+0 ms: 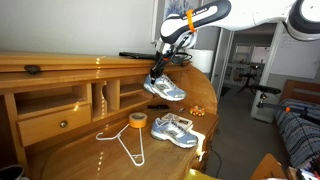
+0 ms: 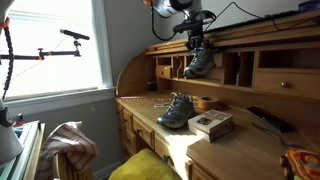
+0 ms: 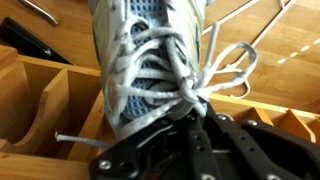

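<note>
One grey-blue shoe [image 1: 165,87] with white laces hangs in the air, tilted, beneath my gripper [image 1: 156,75]. The gripper is shut on this shoe's laces, which gather between the fingers in the wrist view, where the shoe [image 3: 150,45] fills the upper middle. Its mate, a second sneaker [image 1: 174,131], rests on the desk top below. In the second exterior view, the held shoe [image 2: 201,62] is in front of the upper cubbies, above and apart from the resting shoe [image 2: 178,111]. The laces and the dark gripper body hide the exact contact of the fingertips.
On the wooden desk [image 1: 95,155] lie a white hanger [image 1: 132,146], an orange tape roll [image 1: 138,120] and a box [image 2: 211,124]. Cubbies and drawers [image 1: 55,123] line the back. A yellow item [image 2: 149,165] is at the front. Desk space around the hanger is clear.
</note>
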